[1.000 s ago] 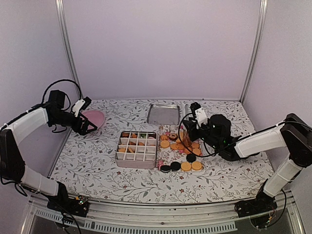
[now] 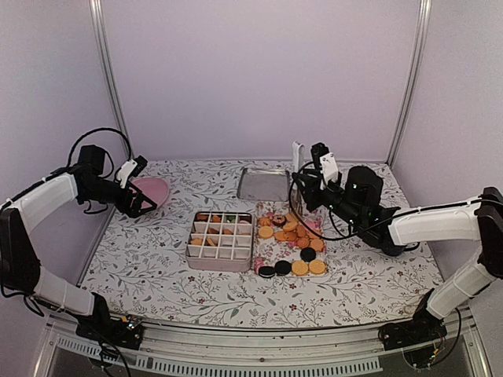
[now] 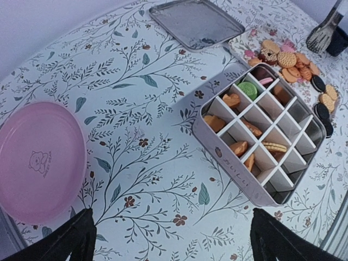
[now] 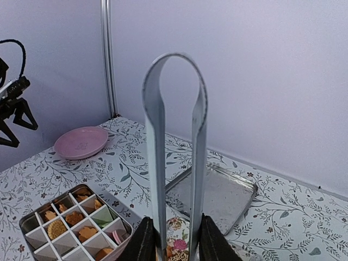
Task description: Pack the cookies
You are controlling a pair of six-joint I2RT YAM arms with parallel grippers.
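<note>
A divided box (image 2: 218, 265) holds assorted cookies in white compartments. To its right, a patterned tray (image 2: 275, 250) carries orange, patterned and dark cookies (image 3: 288, 61). My right gripper (image 2: 310, 188) is raised over that tray, holding long metal tongs (image 4: 155, 136) upright between its fingers. The tongs' tips are hidden in the right wrist view; in the left wrist view their lower end (image 3: 318, 39) appears above the cookies. My left gripper (image 2: 135, 203) stands open and empty over the left side of the table.
A pink plate (image 3: 41, 163) lies at the left. An empty metal tray (image 2: 262, 184) is at the back centre. The table in front of the box and at the far right is mostly clear.
My right gripper has risen with the tongs from lower over the cookie tray. The left arm has stayed still.
</note>
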